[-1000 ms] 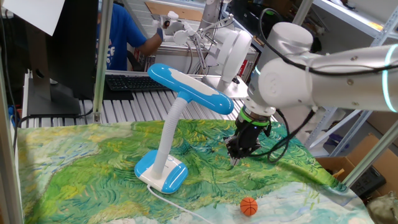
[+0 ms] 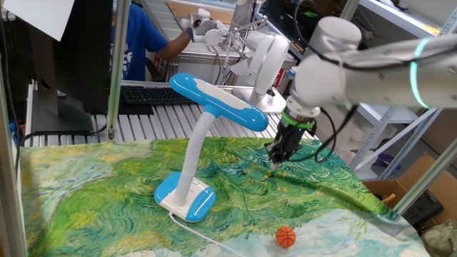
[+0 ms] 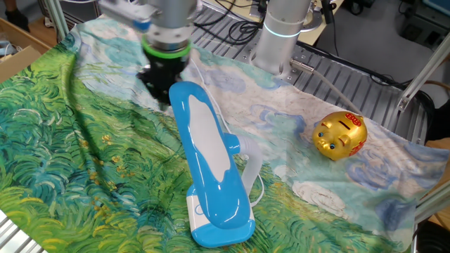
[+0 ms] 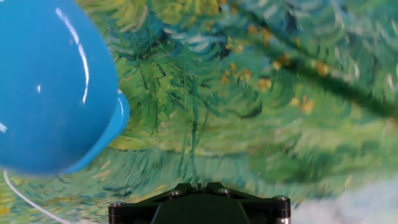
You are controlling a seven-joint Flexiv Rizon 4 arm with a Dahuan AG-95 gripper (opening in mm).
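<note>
A blue and white desk lamp (image 2: pixel 189 196) stands upright on the painted cloth, its long head tilted. My gripper (image 2: pixel 274 164) points down over the cloth, just right of the lamp head in the first exterior view. In the second exterior view the gripper (image 3: pixel 162 100) is blurred and partly behind the lamp head (image 3: pixel 211 154). From the wrist, the gripper looks shut, its fingertips together with nothing showing between them. The blue lamp head (image 4: pixel 53 81) fills the upper left there, beside the fingers and apart from them.
A small orange basketball (image 2: pixel 285 236) lies near the front of the cloth. A golden piggy bank (image 3: pixel 339 135) sits near the robot base (image 3: pixel 278 46). The lamp's white cord (image 2: pixel 207 238) trails forward. Bare cloth (image 3: pixel 70 169) spreads widely beside the lamp.
In the first exterior view my arm shifted away from the lamp, and the gripper rose slightly and moved a little right. The lamp and ball have stayed put.
</note>
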